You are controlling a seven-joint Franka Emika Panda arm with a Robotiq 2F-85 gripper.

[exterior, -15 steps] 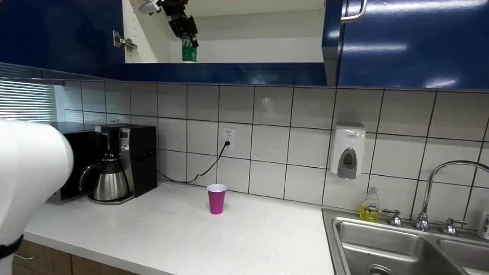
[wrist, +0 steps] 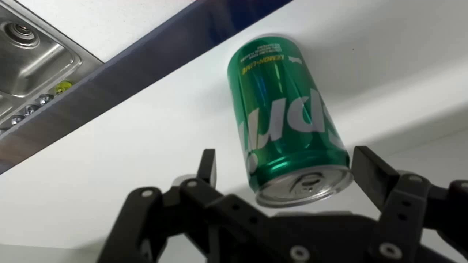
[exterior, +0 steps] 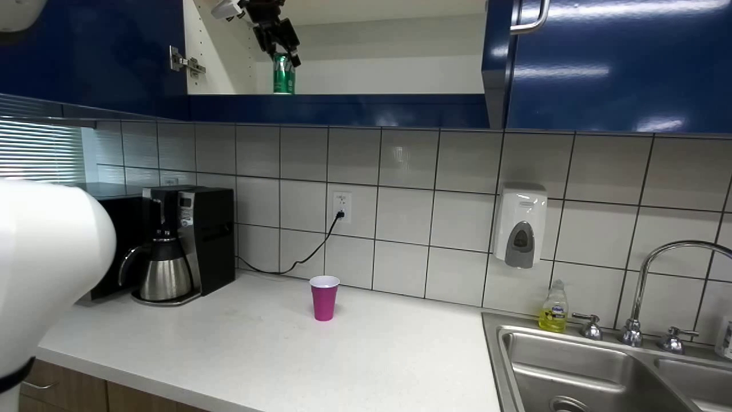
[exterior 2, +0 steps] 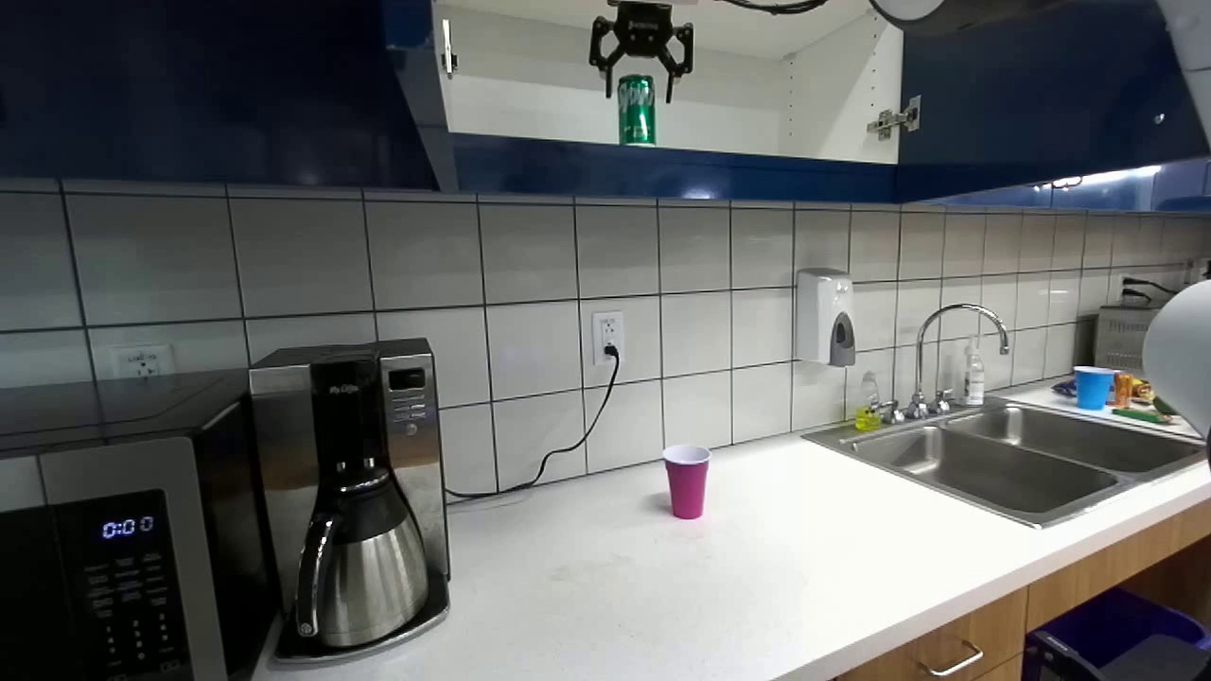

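Note:
A green soda can (exterior: 284, 75) stands upright on the shelf of the open upper cabinet, close to its front lip. In the second exterior view my gripper (exterior 2: 639, 93) points down over the can (exterior 2: 637, 112), its fingers spread to either side of the can's top. The wrist view shows the gripper open, with the top end of the can (wrist: 285, 118) between the fingers. A clear gap separates the left finger (wrist: 208, 166) from the can; the right finger (wrist: 370, 175) is very near its rim, and contact there cannot be told.
Below, a pink cup (exterior 2: 687, 482) stands on the white counter (exterior 2: 568, 590). A coffee maker (exterior: 199, 237) is at the left, a sink (exterior: 576, 364) at the right. The blue shelf lip (exterior: 336, 110) runs beneath the can; the shelf right of it is clear.
My gripper has risen slightly, and more of the can's top shows beneath it. The can stays standing on the shelf. The white arm at the left edge has shifted a little to the right.

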